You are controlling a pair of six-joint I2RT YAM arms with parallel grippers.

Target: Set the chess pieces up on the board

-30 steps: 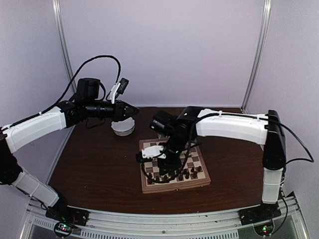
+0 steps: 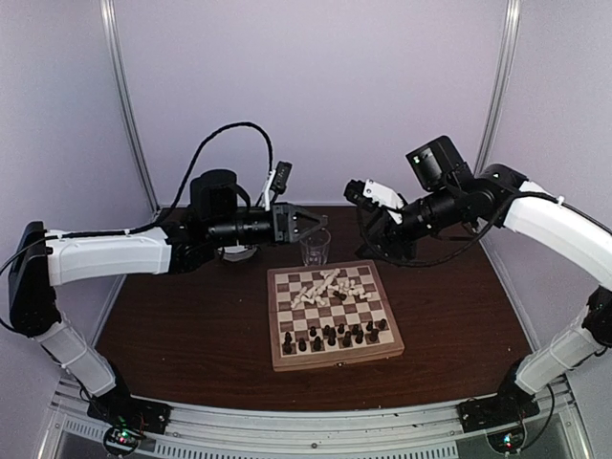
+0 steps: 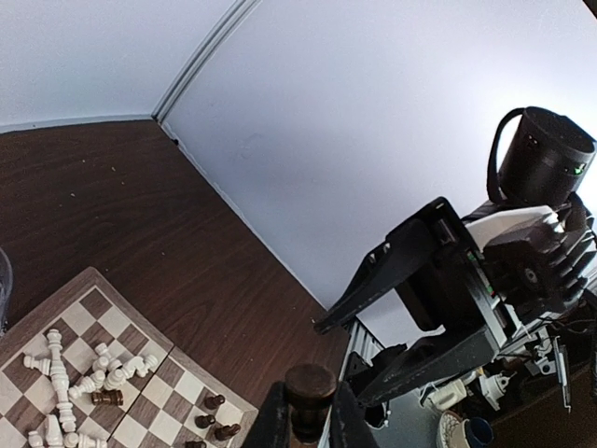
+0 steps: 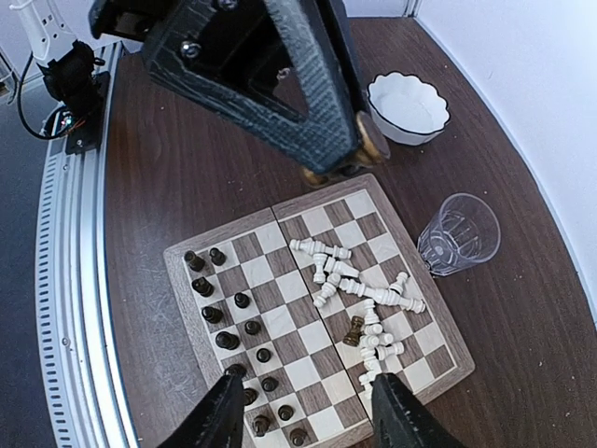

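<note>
The chessboard lies mid-table. Dark pieces stand upright on its near rows. White pieces lie toppled in a heap on the far half, with one brown piece lying among them. My left gripper is raised beyond the board, shut on a dark brown piece whose rounded end shows between the fingers. Facing it, my right gripper hangs in the air with its fingers parted and nothing between them. The lower part of the held piece is cut off in the left wrist view.
A clear glass stands just beyond the board, below the left gripper. The white scalloped bowl is at the back left, mostly behind the left arm in the top view. Bare tabletop flanks the board.
My right arm has lifted from over the board's near rows to the far right, uncovering the board. The left arm has moved rightward toward it, now above the glass.
</note>
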